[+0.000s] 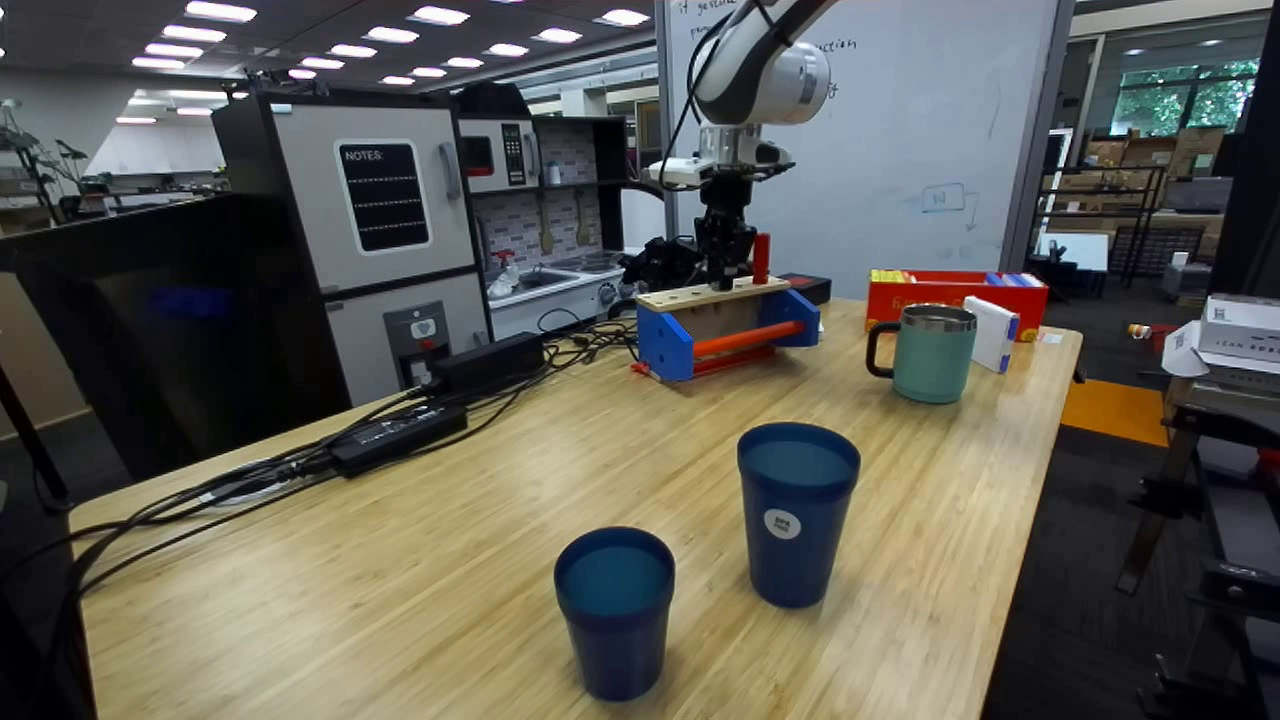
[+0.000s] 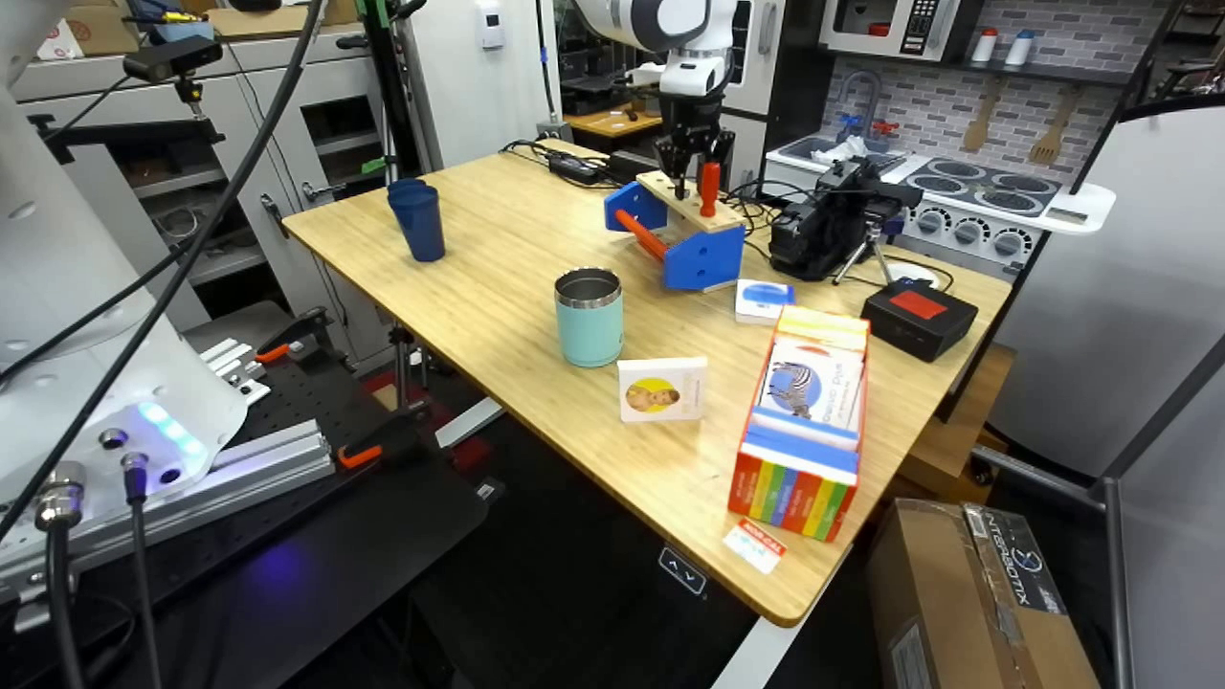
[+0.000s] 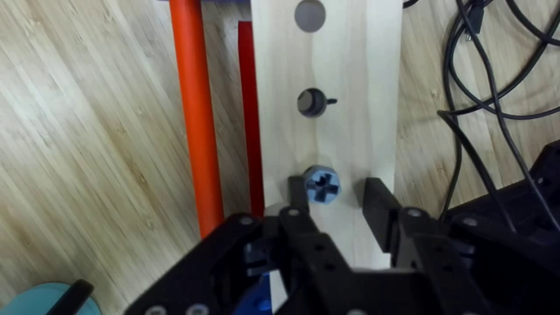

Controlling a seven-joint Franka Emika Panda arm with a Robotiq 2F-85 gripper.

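A wooden bench toy with blue end panels (image 1: 667, 344) and a pale top board (image 3: 286, 68) stands at the far part of the table. My gripper is low over that board, part open. A grey hexagonal bolt head with a cross slot (image 3: 322, 184) lies between its fingers. The left finger is right beside the bolt, touching or nearly so; a clear gap separates the right finger from it. A red peg (image 2: 709, 188) stands upright in the board near the gripper. Two open holes show in the board in the wrist view.
A teal mug (image 2: 590, 322), a small white box (image 2: 662, 389) and a red box of books (image 2: 800, 419) stand near the bench. Two blue cups (image 1: 798, 516) are farther off. Black cables (image 3: 455, 105) run beside the bench. Bare tabletop lies between the bench and the cups.
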